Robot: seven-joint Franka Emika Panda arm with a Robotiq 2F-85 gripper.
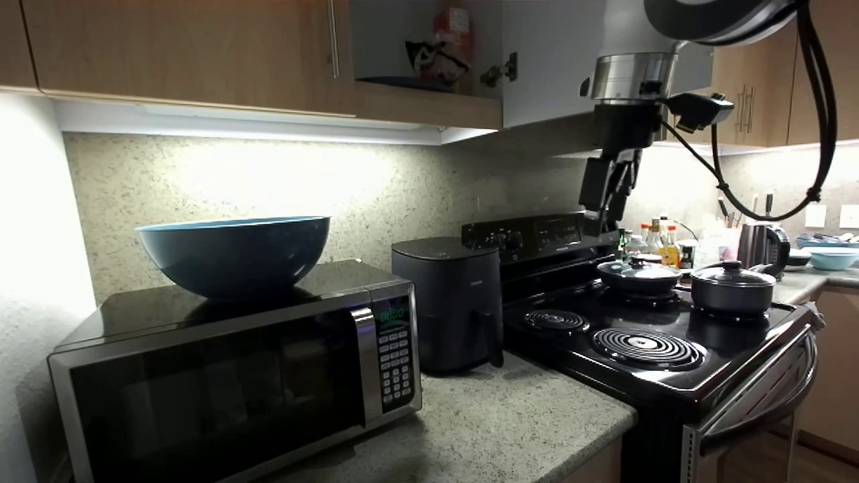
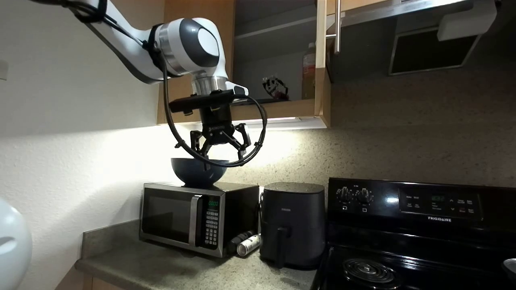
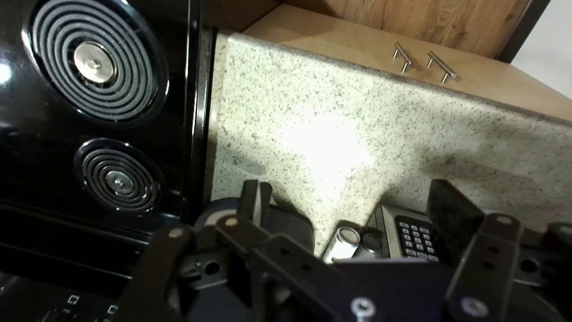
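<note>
My gripper (image 2: pixel 223 164) hangs in mid-air pointing down, its fingers spread wide and nothing between them. In the wrist view its dark fingers (image 3: pixel 456 220) stand far apart over the counter, air fryer and microwave. A large blue bowl (image 1: pixel 233 253) rests upright on top of the microwave (image 1: pixel 217 378). Exterior view 2 has the bowl (image 2: pixel 196 173) behind the gripper, partly covered by a finger. The upper cupboard (image 2: pixel 275 53) is open; a black-and-white bag (image 2: pixel 275 88) and a bottle (image 2: pixel 309 70) sit on its lower shelf.
A black air fryer (image 2: pixel 292 222) stands between microwave and stove (image 1: pixel 612 338). Cans (image 2: pixel 249 245) lie beside the microwave. A pan (image 1: pixel 640 278) and a lidded pot (image 1: pixel 733 288) occupy far burners. The open cupboard door (image 1: pixel 556 60) juts out. The front counter (image 3: pixel 321 123) is bare.
</note>
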